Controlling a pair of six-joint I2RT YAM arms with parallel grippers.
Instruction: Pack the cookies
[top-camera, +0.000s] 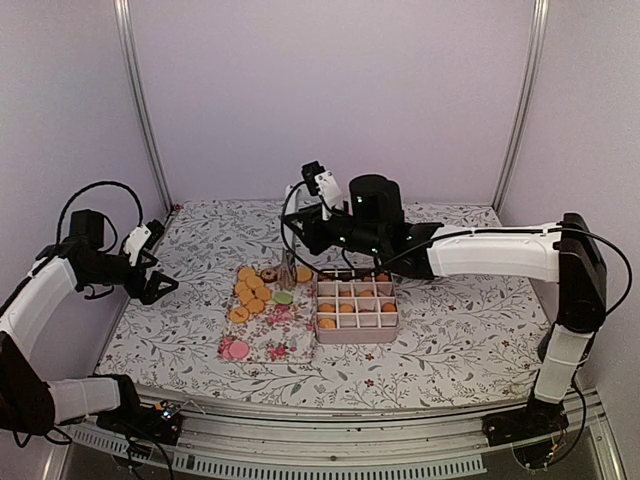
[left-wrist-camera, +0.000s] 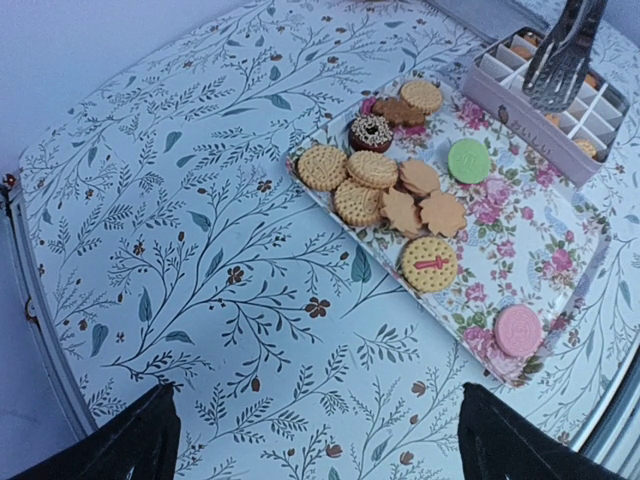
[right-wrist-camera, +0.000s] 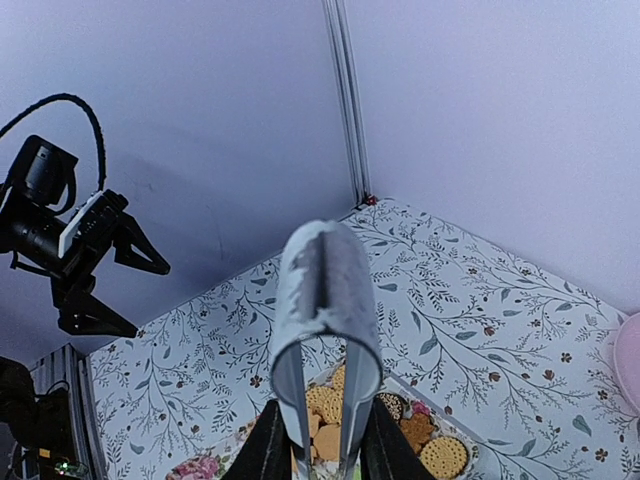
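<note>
Assorted cookies (left-wrist-camera: 357, 202) lie on a floral tray (left-wrist-camera: 540, 260): round biscuits, flower shapes, a chocolate ring (left-wrist-camera: 370, 133), a green cookie (left-wrist-camera: 468, 160) and a pink one (left-wrist-camera: 517, 330). To the tray's right is a divided box (top-camera: 355, 333) with cookies in several compartments. My right gripper (top-camera: 288, 266) hangs over the tray's back right, beside the box, holding a pair of metal tongs; I see nothing between the tongs' tips. My left gripper (top-camera: 150, 283) stands open and empty at the far left, high over the table.
A pink plate (right-wrist-camera: 625, 365) stands at the back, mostly behind the right arm in the top view. The table left of the tray and in front of the box is clear.
</note>
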